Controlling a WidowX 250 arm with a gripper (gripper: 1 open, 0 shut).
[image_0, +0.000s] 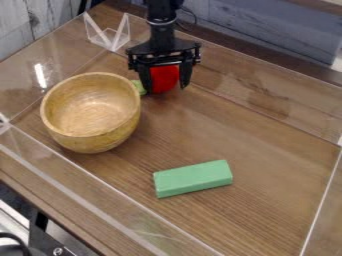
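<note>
My black gripper (163, 58) is at the top middle, over a red object (164, 79) that it partly hides. A small light green piece (139, 88) lies beside the red object, just right of a tan bowl (88, 110). Whether the fingers touch or hold the red object is unclear. A green block (193, 178) lies at the lower middle.
A clear plastic item (110, 30) stands at the upper left. The right half of the wooden table (267, 120) is clear. A dark object sits at the bottom left corner.
</note>
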